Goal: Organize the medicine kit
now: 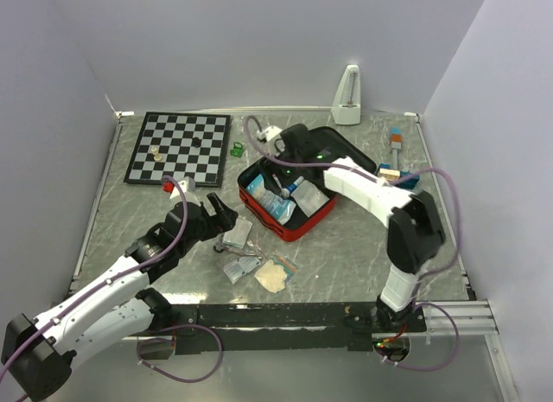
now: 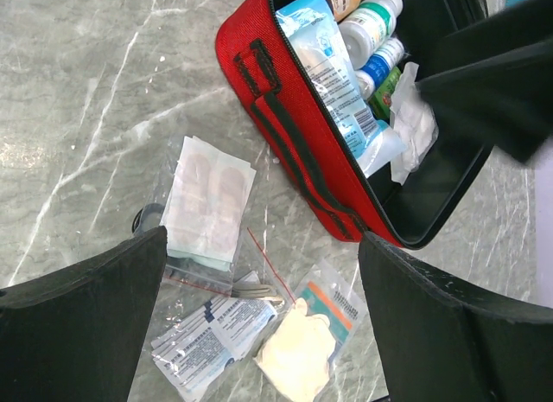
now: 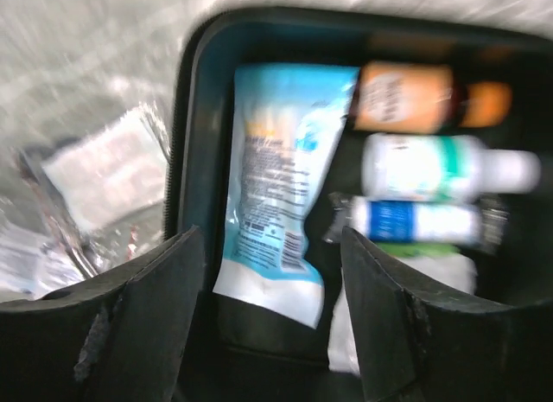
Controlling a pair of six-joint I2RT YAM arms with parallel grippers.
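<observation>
The red and black medicine case (image 2: 289, 130) lies unzipped on the table. Inside are a blue and white packet (image 3: 275, 186), a brown bottle (image 3: 406, 98), a white bottle with a green band (image 3: 423, 167), a blue-labelled bottle (image 3: 419, 220) and a white packet (image 2: 413, 125). Above the case my right gripper stands open, its fingers apart over the blue and white packet, nothing held. My left gripper is open and empty, above the table left of the case. Below it lie a bag of bandages (image 2: 207, 199), a printed sachet (image 2: 212, 337) and a glove bag (image 2: 302, 346).
A chessboard (image 1: 179, 149) lies at the back left, with a small green item (image 1: 238, 149) beside it. The metronome (image 1: 347, 96) stands at the back. Blue boxes (image 1: 397, 176) sit at the right. The front right of the table is bare.
</observation>
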